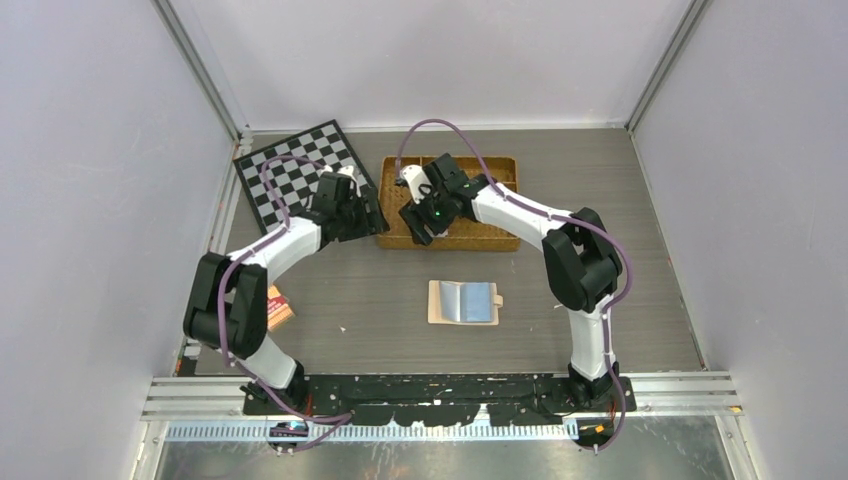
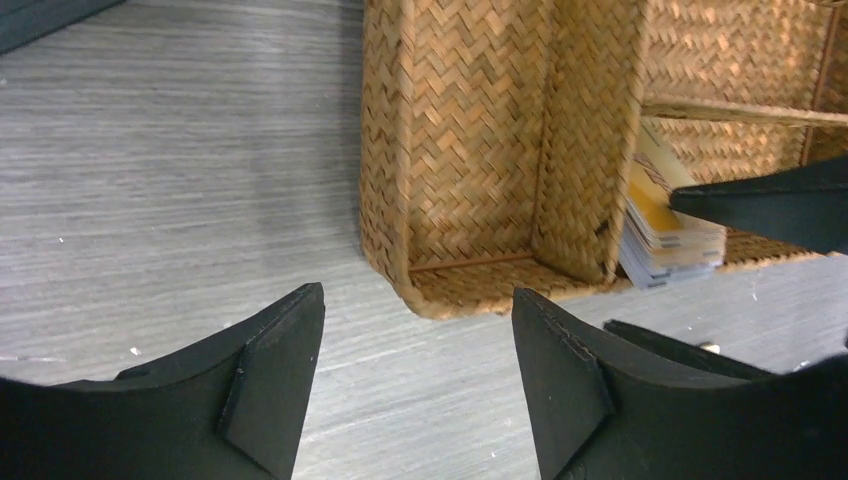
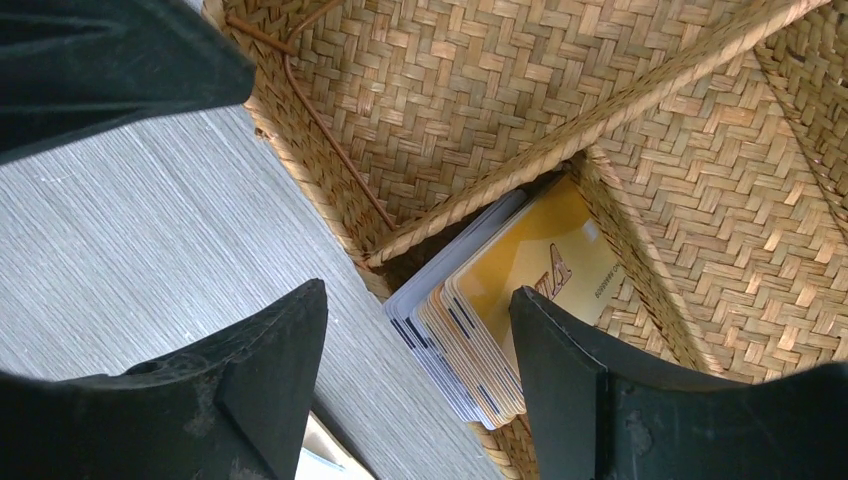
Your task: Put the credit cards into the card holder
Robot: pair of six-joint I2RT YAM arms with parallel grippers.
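A stack of credit cards, yellow on top, lies in a front compartment of the woven basket, its edges sticking out past the front rim. My right gripper is open over the basket's front rim; one finger overlaps the stack in the right wrist view, and whether it touches is unclear. Open and empty, my left gripper stands at the basket's front left corner. The card holder lies spread open on the table in front of the basket, with bluish clear sleeves showing.
The two grippers are close together; a right gripper finger reaches into the left wrist view. A checkered board lies at the back left. An orange box sits beside the left arm. The table's right side is mostly clear.
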